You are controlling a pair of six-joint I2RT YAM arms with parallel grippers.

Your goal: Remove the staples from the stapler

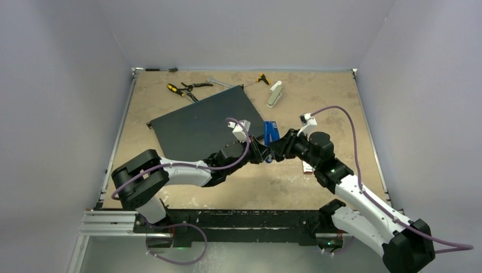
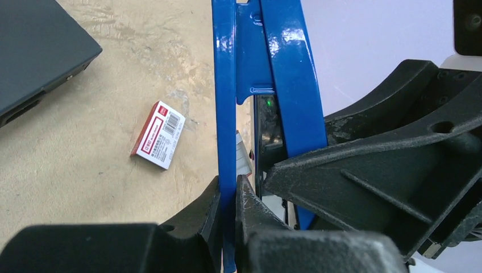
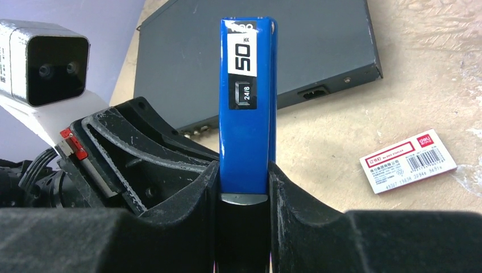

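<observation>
A blue stapler hangs upright between both grippers in the middle of the table. In the left wrist view its two blue arms stand side by side, with a dark metal part between them; my left gripper is shut on the narrower blue arm. My right gripper is at the wider part, its finger over it; in the right wrist view the labelled blue body stands between that gripper's fingers. Whether they grip tightly does not show.
A staple box lies on the table, a dark metal case behind the left arm. Pliers, a wrench and a pale stapler lie at the back. The front of the table is mostly clear.
</observation>
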